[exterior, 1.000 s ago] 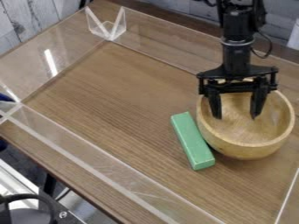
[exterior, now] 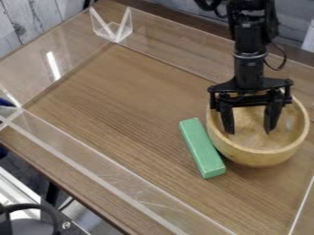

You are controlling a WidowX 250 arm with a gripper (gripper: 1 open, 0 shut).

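My black gripper (exterior: 247, 114) hangs upright at the right of the camera view, open, its two fingers down at a round tan bowl (exterior: 255, 148). Nothing shows held between the fingers. A green rectangular block (exterior: 200, 147) lies on the wooden table (exterior: 105, 128), just left of the bowl.
A small clear plastic object (exterior: 112, 28) stands at the back left. The middle and left of the table are clear. Black cables and equipment lie beyond the front left edge.
My gripper has shifted only slightly over the bowl. The bowl and green block appear unmoved.
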